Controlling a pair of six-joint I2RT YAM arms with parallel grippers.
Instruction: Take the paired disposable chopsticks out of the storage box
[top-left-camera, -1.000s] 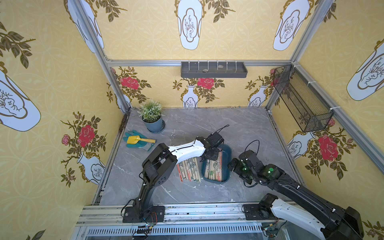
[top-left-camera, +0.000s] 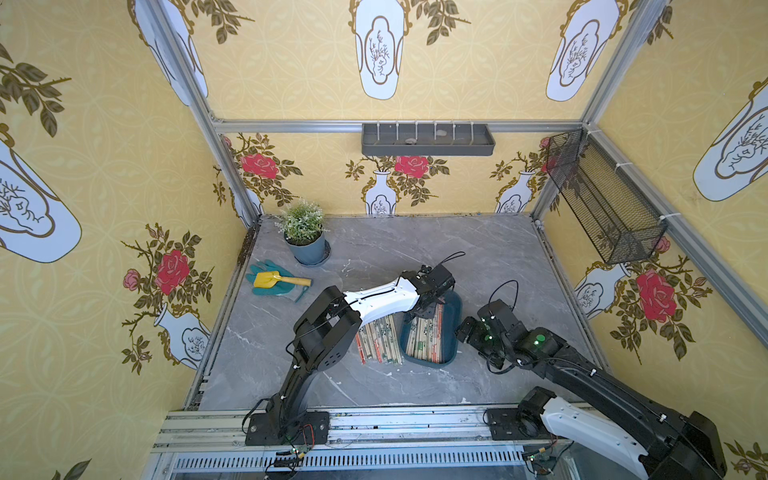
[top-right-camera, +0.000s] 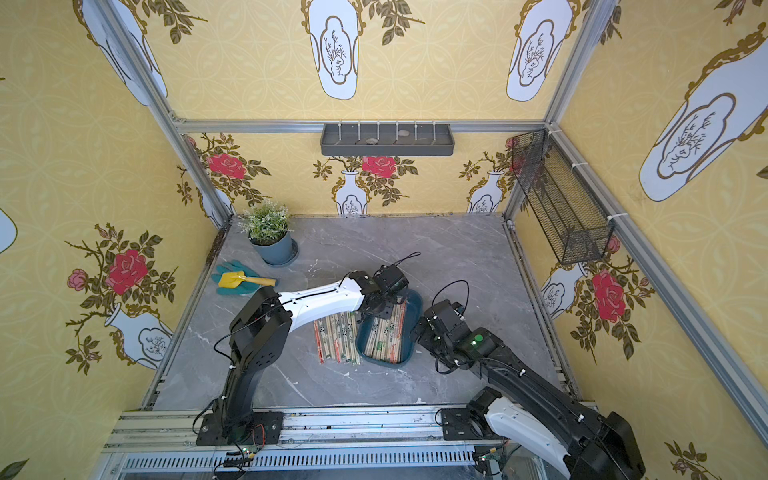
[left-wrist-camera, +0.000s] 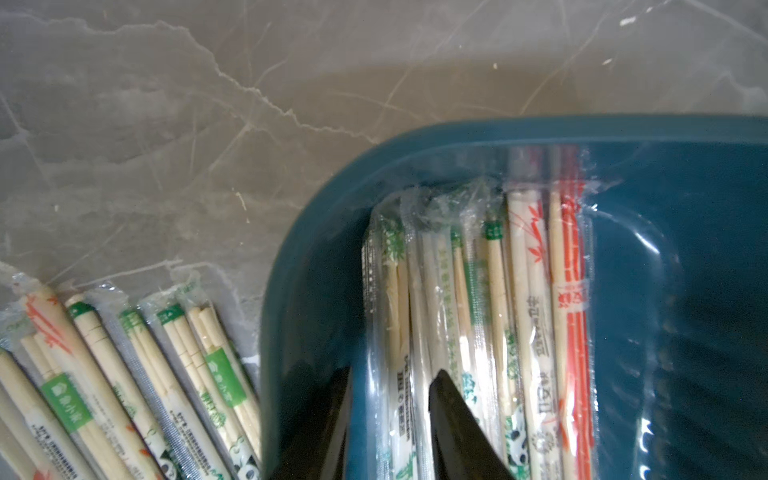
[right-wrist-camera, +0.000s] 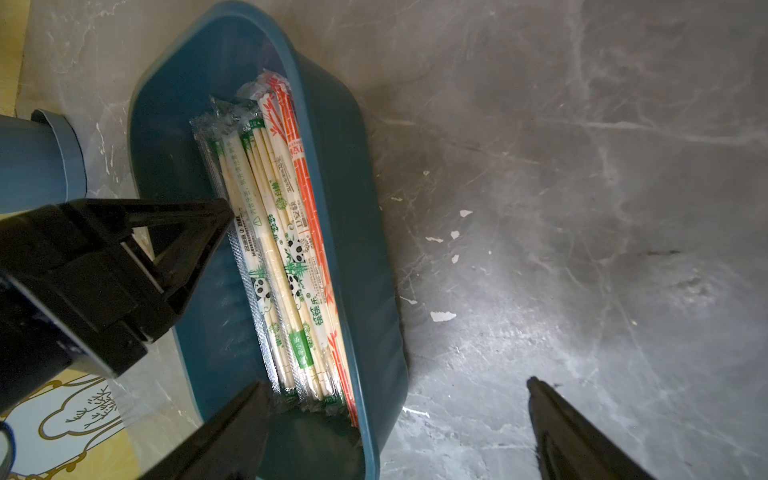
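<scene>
A dark blue storage box (right-wrist-camera: 384, 352) holds a row of paired chopsticks in clear wrappers (right-wrist-camera: 276, 256), some printed red, others green. My left gripper is partly open over the row's left end; its fingers (left-wrist-camera: 460, 432) straddle the leftmost packet, and contact cannot be made out. Seen from the right wrist, the left gripper's tips (right-wrist-camera: 226, 209) reach in over the box. More wrapped chopsticks (top-left-camera: 378, 340) lie side by side on the table, left of the box. Beside the box's right side, my right gripper stands wide open and empty.
A potted plant (top-left-camera: 304, 228) and a yellow trowel (top-left-camera: 276, 280) on a teal glove stand at the back left. A wire basket (top-left-camera: 604, 196) hangs on the right wall, a grey rack (top-left-camera: 428, 144) at the back. The table's back right is clear.
My left gripper has shifted slightly to the right over the box. The box appears to sit slightly further left. The right arm has sunk slightly.
</scene>
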